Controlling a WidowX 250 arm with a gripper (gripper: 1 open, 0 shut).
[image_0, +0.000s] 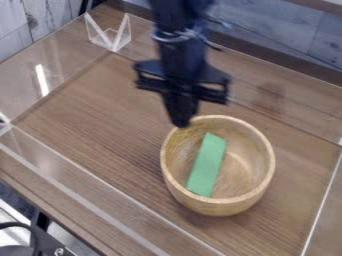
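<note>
The dark blue robot arm reaches down from the top centre to its gripper (185, 102), which hangs above and behind a round tan bowl (254, 175). Its finger tips are blurred, so its opening is unclear. A green oblong piece (207, 163) lies in the bowl.
The wooden table (80, 140) is clear on the left and at the right of the bowl. White translucent objects stand at the back left (114, 30) and at the left edge. Black cables lie at the lower left corner.
</note>
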